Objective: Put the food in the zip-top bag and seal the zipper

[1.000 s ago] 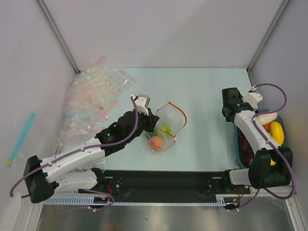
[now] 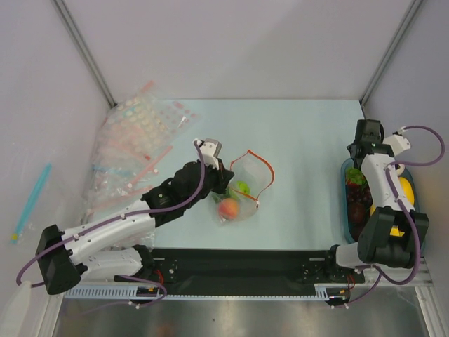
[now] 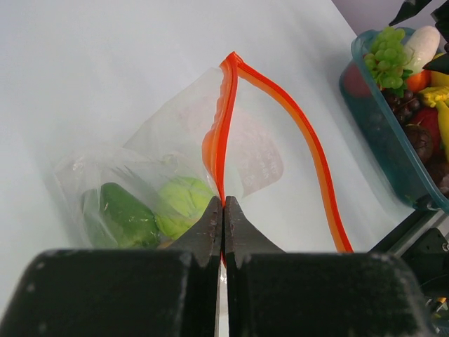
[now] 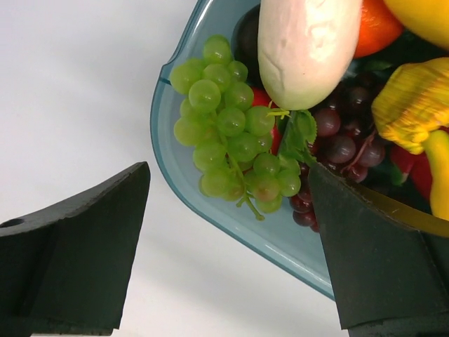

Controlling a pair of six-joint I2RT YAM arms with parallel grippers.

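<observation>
A clear bag (image 2: pixel 249 175) with an orange zip edge (image 3: pixel 312 144) stands with its mouth spread on the table. Inside it are a peach (image 2: pixel 229 208), a pale green round item (image 3: pixel 184 200) and a dark green one (image 3: pixel 121 216). My left gripper is shut at the bag's orange rim, which runs down to the fingertips. Over the bin's near corner in the right wrist view, my right gripper stands open with green grapes (image 4: pixel 231 130) beyond and between its fingers, not held.
The blue bin (image 3: pixel 382 137) at the right holds red grapes (image 4: pixel 344 140), a white oblong item (image 4: pixel 309 49), an orange (image 4: pixel 377 28) and yellow pieces. Empty flat bags (image 2: pixel 137 133) lie at the left. The table between the bag and the bin is clear.
My right gripper has moved right, from beside the bin to over its far end, uncovering the green grapes in the top view. The left arm and bag have barely shifted.
</observation>
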